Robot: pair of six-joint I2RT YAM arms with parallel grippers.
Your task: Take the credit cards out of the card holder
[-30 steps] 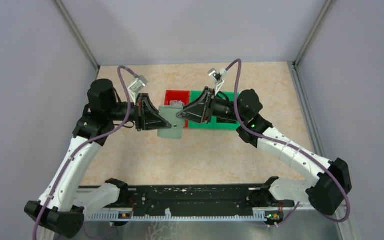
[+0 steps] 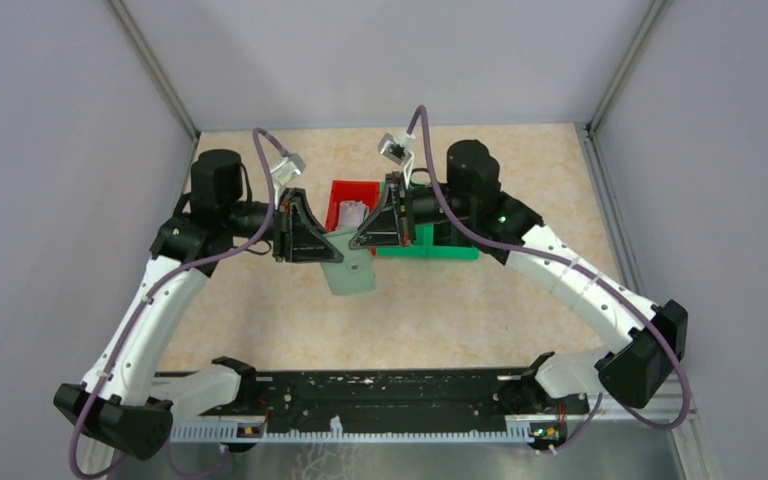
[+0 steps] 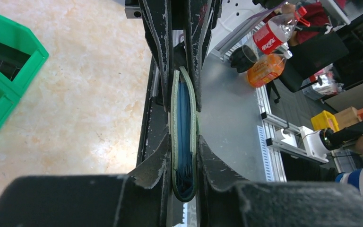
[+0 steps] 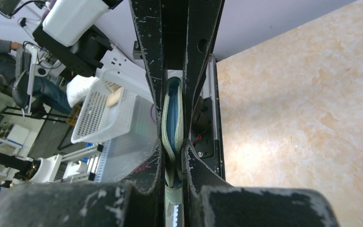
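Observation:
A pale green card holder (image 2: 350,272) is held in the air at the middle of the top view, between both grippers. My left gripper (image 2: 332,252) is shut on it from the left, and my right gripper (image 2: 358,240) is shut on it from the right, higher up. In the left wrist view the holder (image 3: 175,142) is seen edge-on between the fingers, with blue layers inside its pale covers. The right wrist view shows the same holder (image 4: 166,142) pinched narrow, with blue inside. Whether cards are among those layers I cannot tell.
A red bin (image 2: 340,190) with pale items inside stands behind the holder, beside green bins (image 2: 430,252) partly hidden by the right arm. The table is clear at the front and left. Bottles (image 3: 269,33) and other clutter lie outside the workspace.
Both grippers have shifted a little, the right one leftward with its wrist turning. The holder hangs slightly lower in the top view and is still held by both.

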